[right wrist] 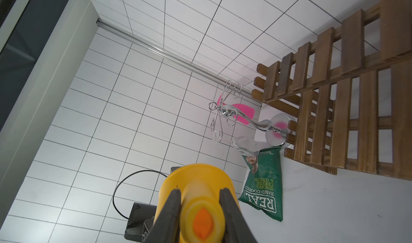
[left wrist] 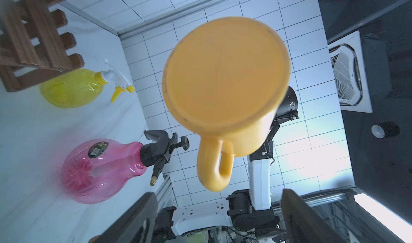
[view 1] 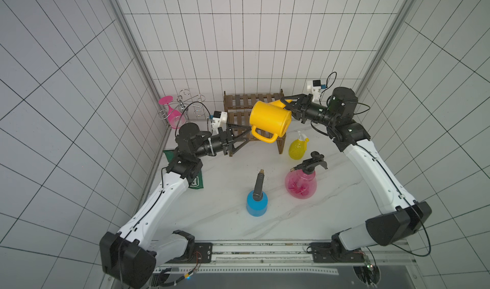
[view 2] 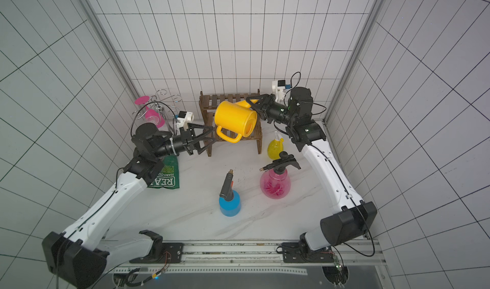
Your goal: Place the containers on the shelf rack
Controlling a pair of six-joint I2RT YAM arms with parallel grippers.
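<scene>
The yellow watering can (view 1: 270, 119) hangs tilted in the air between my two arms, in front of the wooden shelf (view 1: 235, 104). By its spout, my right gripper (view 1: 286, 103) is shut on it; in the right wrist view both fingers (right wrist: 169, 217) press against the spout's sides. My left gripper (view 1: 249, 133) stands open to the left of the can, with nothing between its fingers. From the left wrist view, the can's round base (left wrist: 225, 73) and its loop handle (left wrist: 211, 167) face me, clear of the widely parted fingers (left wrist: 135, 217).
Below stand a blue spray bottle (view 1: 256, 203), a pink one (view 1: 301, 183) and a yellow one (view 1: 298, 148). At the back left are a metal rack with pink glasses (view 2: 153, 114) and a green chips bag (view 2: 166, 174).
</scene>
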